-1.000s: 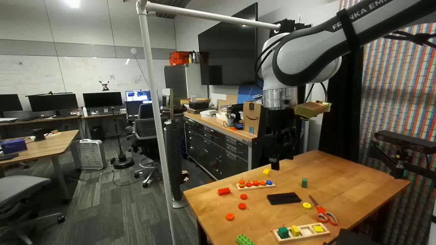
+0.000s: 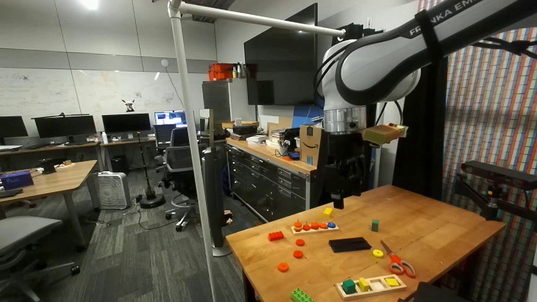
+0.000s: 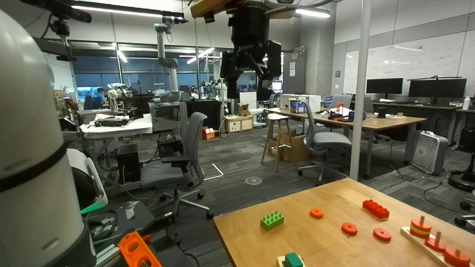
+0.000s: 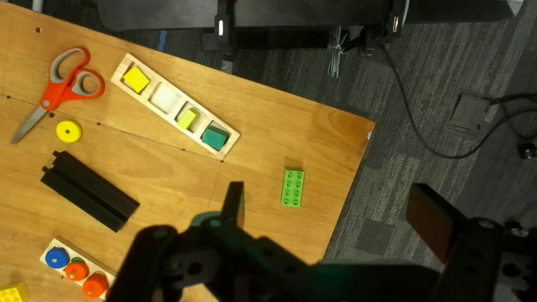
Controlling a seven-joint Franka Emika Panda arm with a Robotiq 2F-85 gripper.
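Observation:
High above the wooden table, my gripper stands open, its two fingers wide apart with nothing between them. The wrist view looks down on a green block brick (image 4: 292, 188) lying near the table's corner. Beyond it rests a wooden tray (image 4: 163, 97) with square recesses; a green block (image 4: 215, 137) and two yellow pieces (image 4: 136, 79) sit in it, and one recess is empty. A peg board (image 2: 315, 229) carries red, yellow and blue rings. Loose red rings (image 2: 298, 254) and a red brick (image 2: 275, 236) lie near it.
Orange-handled scissors (image 4: 65, 85), a yellow ring (image 4: 69, 131) and a black grooved piece (image 4: 90, 190) lie on the table. A small green block (image 2: 375, 225) and a yellow brick (image 2: 328, 212) stand farther back. The table's right rear area is bare.
The arm and gripper hang almost exactly where they were a second ago. No object on the table has visibly moved.

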